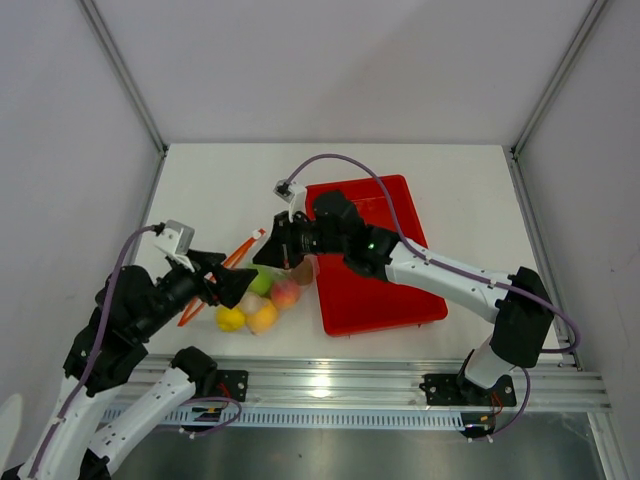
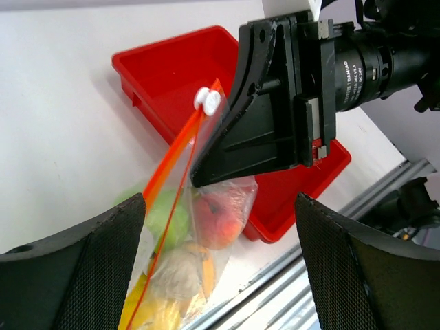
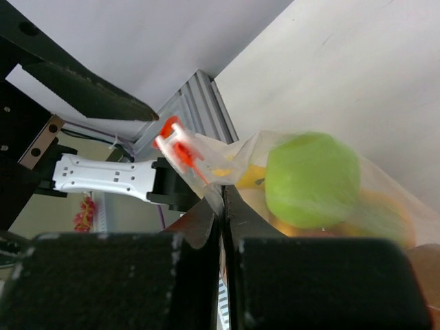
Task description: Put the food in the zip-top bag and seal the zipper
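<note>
The clear bag with orange zipper strip (image 2: 168,158) and white slider (image 2: 210,100) holds a green fruit (image 3: 309,180), a yellow fruit (image 1: 230,317) and several other fruits. My right gripper is shut on the bag's upper edge beside the slider end, which stands up from its fingertips. My left gripper (image 1: 240,280) is open over the bag's zipper side, left of my right gripper; in the left wrist view the strip runs between its fingers, not clamped.
A red bin (image 1: 380,310) stands to the right, behind my right arm. The white table (image 1: 200,190) is clear at the back left. A metal rail (image 1: 320,380) runs along the front edge.
</note>
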